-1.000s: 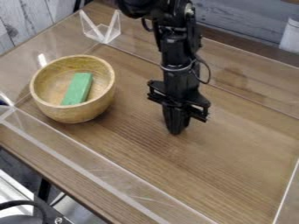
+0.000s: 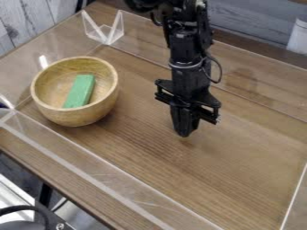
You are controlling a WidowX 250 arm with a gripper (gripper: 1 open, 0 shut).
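Note:
My black gripper [image 2: 185, 121] points down at the middle of the wooden table, shut, with nothing visible between its fingers. To its left a wooden bowl [image 2: 102, 103] holds a green block [image 2: 81, 91], apart from the gripper. Whether the fingertips touch the tabletop is hard to tell.
A clear angular plastic holder [image 2: 106, 29] stands at the back left. A white object [image 2: 299, 34] is at the back right edge. The table [image 2: 216, 180] is bare in front of and to the right of the gripper.
The gripper has shifted very slightly. The bowl and green block have stayed put.

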